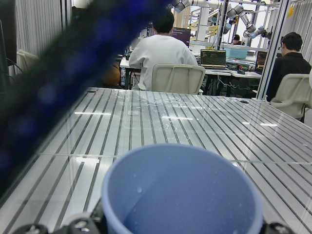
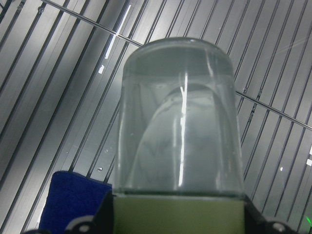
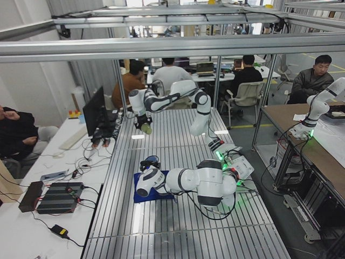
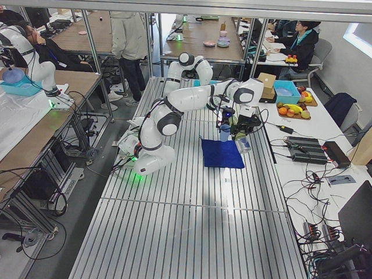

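Observation:
A blue cup is in my left gripper, which is shut on it just over a folded blue cloth. My right gripper is shut on a clear container with an olive-green band, held raised and tilted above the metal table. In the right wrist view the blue cloth shows below it at the lower left. Most of both grippers' fingers are hidden by the objects they hold.
A side table holds a monitor, cables and black power units. Fruit boards and a blue bin stand beside the rig. Much of the metal table is clear. People sit around it.

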